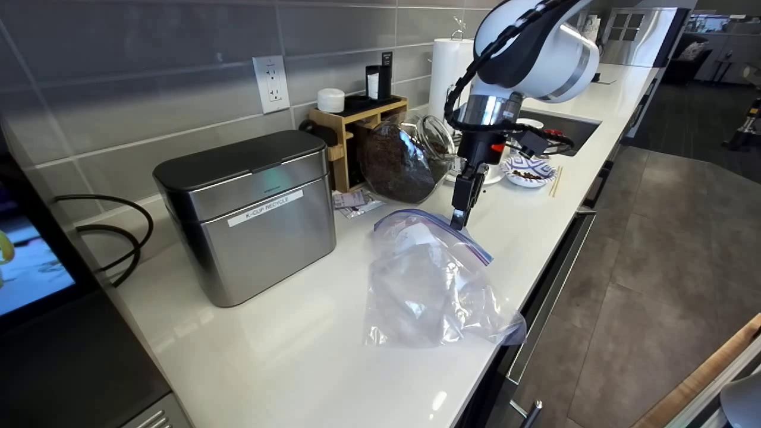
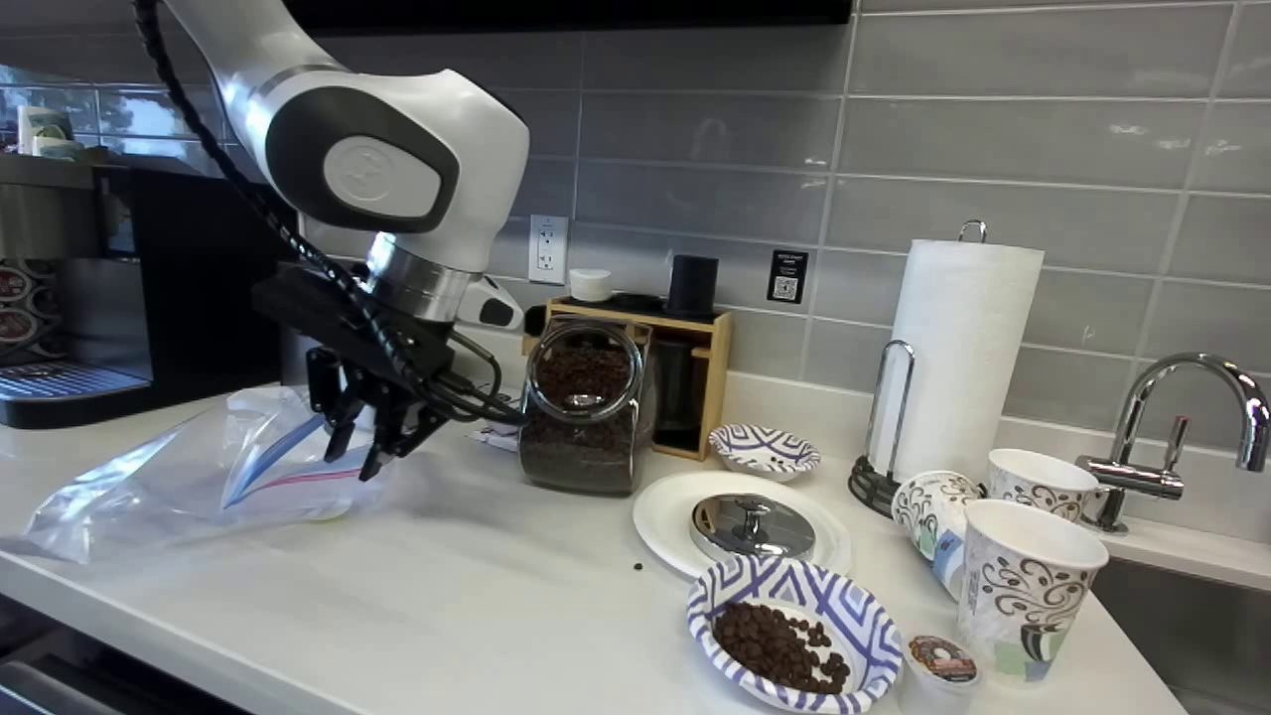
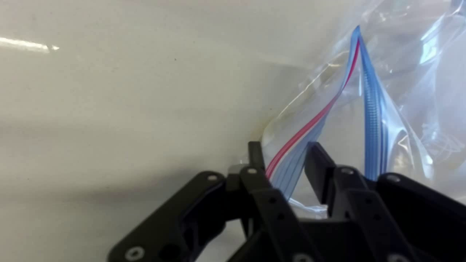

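A clear zip bag point(image 1: 421, 285) lies on the white counter, its blue-edged mouth spread apart. My gripper is at that mouth, pointing down, its fingers part open. In the wrist view one side of the bag's rim, with a red line along a blue strip point(image 3: 297, 144), runs between my two fingers; a gap shows between it and the right finger. The other blue strip point(image 3: 373, 122) stands beyond the right finger. From the far side, the gripper point(image 2: 352, 447) is low over the bag point(image 2: 167, 471), close to the counter.
A steel K-cup bin point(image 1: 250, 214) stands by the wall. Near the gripper sits a glass jar of coffee point(image 2: 584, 441). Farther along are a white plate point(image 2: 667, 506) with a metal lid, a patterned bowl of beans point(image 2: 882, 643) and paper cups point(image 2: 1031, 572). The counter's front middle is clear.
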